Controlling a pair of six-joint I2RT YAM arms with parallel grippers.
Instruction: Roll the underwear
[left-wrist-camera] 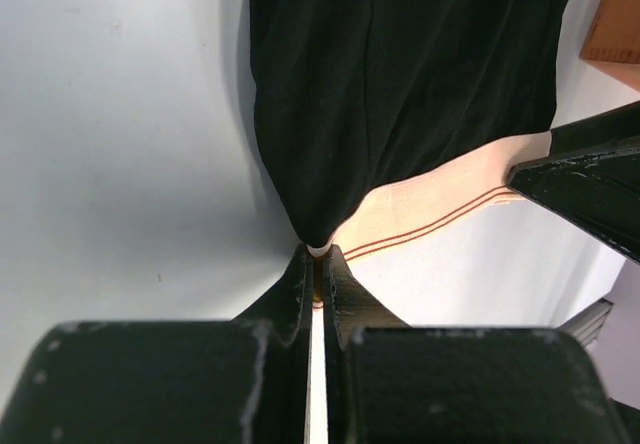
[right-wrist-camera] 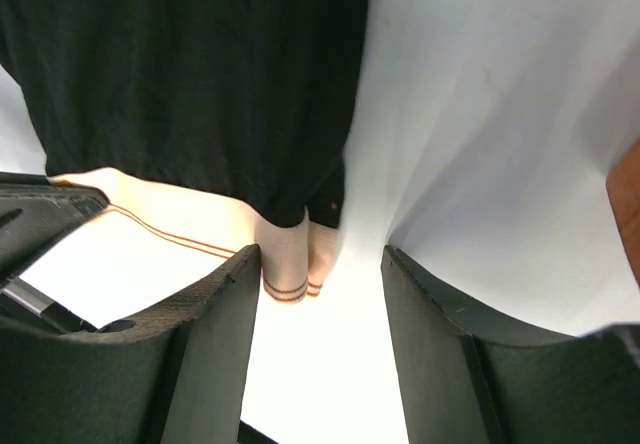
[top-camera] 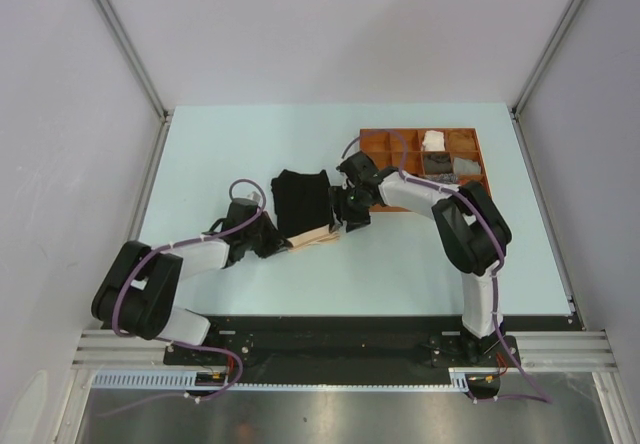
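Note:
Black underwear (top-camera: 300,202) lies on the white table, its peach waistband (left-wrist-camera: 430,199) facing the front edge. In the left wrist view my left gripper is shut on the waistband's left corner, the cloth pinched between its fingertips. My right gripper stands open at the opposite corner. There the waistband end (right-wrist-camera: 286,259) is folded into a small upright pleat, close to the right gripper's left finger (right-wrist-camera: 240,279), with a clear gap to the other finger (right-wrist-camera: 405,284).
A brown box with compartments (top-camera: 400,144) stands at the back right, some cells holding folded cloth (top-camera: 433,141). The right arm reaches over its front part. Bare table (top-camera: 330,284) lies in front of the underwear.

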